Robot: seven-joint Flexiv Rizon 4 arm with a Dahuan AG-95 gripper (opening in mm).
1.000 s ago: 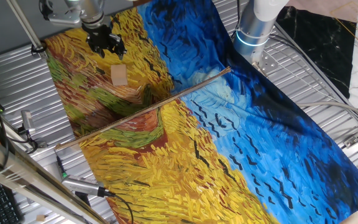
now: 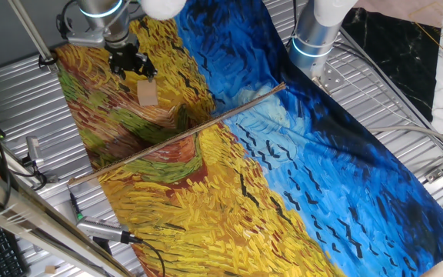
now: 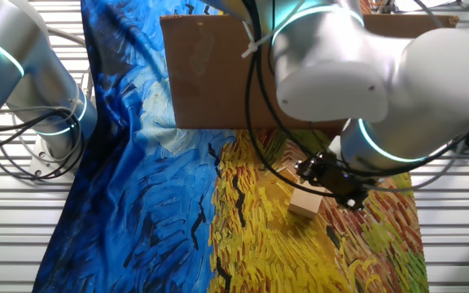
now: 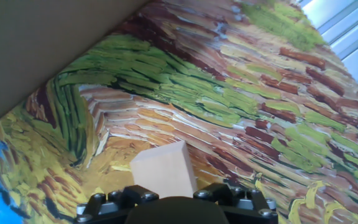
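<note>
A pale wooden block (image 2: 147, 93) rests on the yellow and brown part of the painted cloth. Close beside it on the far side, in exterior view 1, hangs my gripper (image 2: 135, 75), its dark fingers spread apart and holding nothing. From the opposite side, the block (image 3: 304, 203) shows just left of and below the gripper (image 3: 329, 181), which partly overlaps it in view. The wrist view has the block (image 4: 163, 169) ahead of the open gripper, a little left of the middle; its near end is hidden behind the gripper.
An upright cardboard panel (image 3: 210, 81) crosses the cloth and shows as a thin edge from above. The painted cloth (image 2: 229, 208) is bare beyond it. The base of my own arm (image 2: 314, 46) stands at the cloth's blue edge.
My gripper has come slightly closer to the block, moving down in exterior view 1. The block and the panel have stayed where they were.
</note>
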